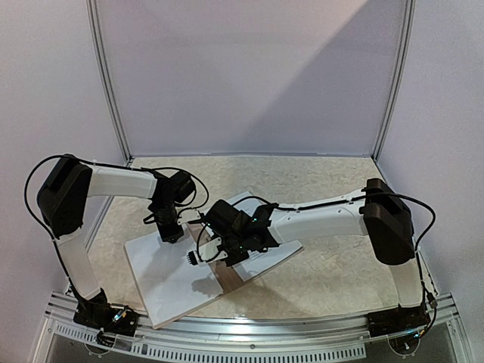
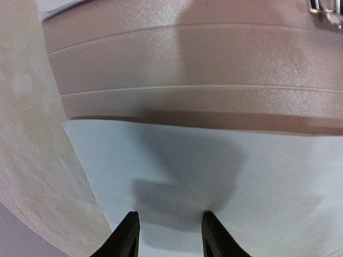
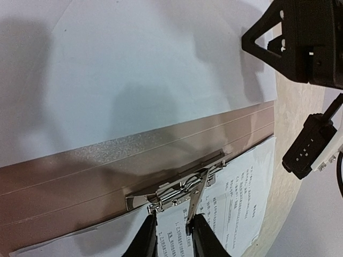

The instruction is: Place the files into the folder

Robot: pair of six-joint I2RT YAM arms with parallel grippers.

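A brown folder (image 3: 64,193) lies open on the table, a white sheet (image 1: 162,280) on its left part and printed papers (image 3: 241,193) under its metal clip (image 3: 177,187). My left gripper is low over the white sheet near its edge; its fingertips stand apart in the left wrist view, and whether anything is between them is unclear. My right gripper is at the clip, its fingers either side of the clip's metal lever, part open.
The pale table (image 1: 340,287) is clear at the right and back. Panels and metal rails border it. The two arms are close together over the folder, the left wrist next to the right gripper.
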